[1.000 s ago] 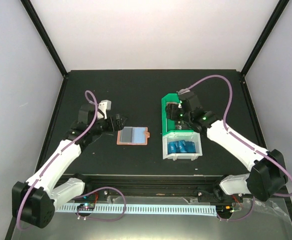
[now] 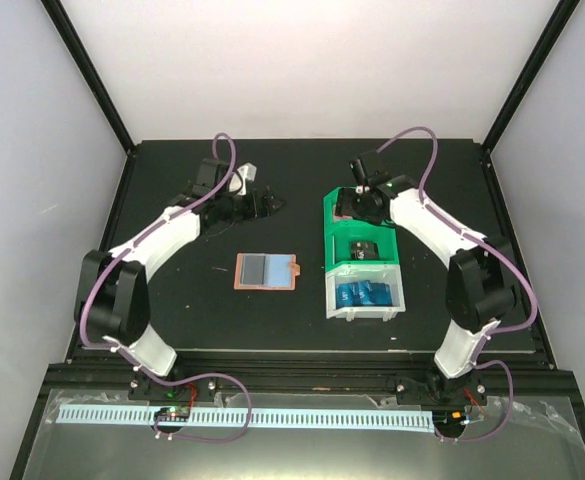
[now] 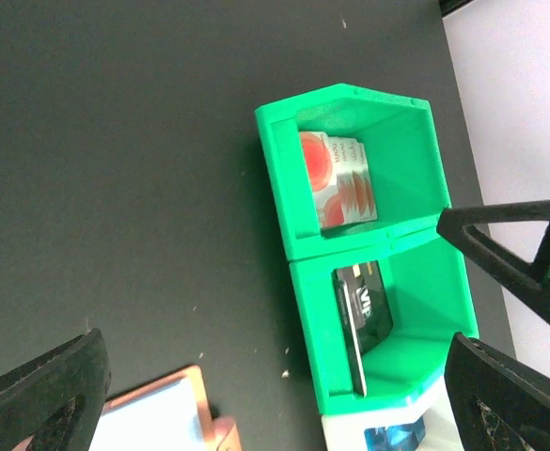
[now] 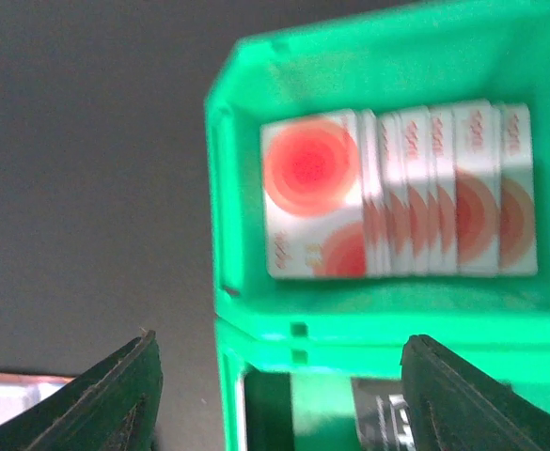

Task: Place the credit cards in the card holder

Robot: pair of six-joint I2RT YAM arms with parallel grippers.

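The card holder [image 2: 266, 271] lies spread out on the black table, tan-edged with a grey side and a pale blue side. Several red and white cards [image 4: 314, 197] lean in a row in the far green bin [image 4: 242, 211]; black cards [image 3: 364, 301] stand in the nearer green bin [image 3: 312, 348]. Blue packets or cards [image 2: 362, 293] fill the white bin [image 2: 366, 312]. Over the table behind the card holder, my left gripper is open and empty. My right gripper hovers open above the green bins, nothing between its fingers.
The three bins stand joined in a column right of the card holder. Bare black table [image 2: 302, 170] lies between the holder and the bins and along the back. Part of the right gripper juts in at the left wrist view's right edge.
Both arms have reached farther toward the back of the table. The left gripper has also shifted right, and the right gripper now hangs over the far green bin. Card holder and bins have stayed put.
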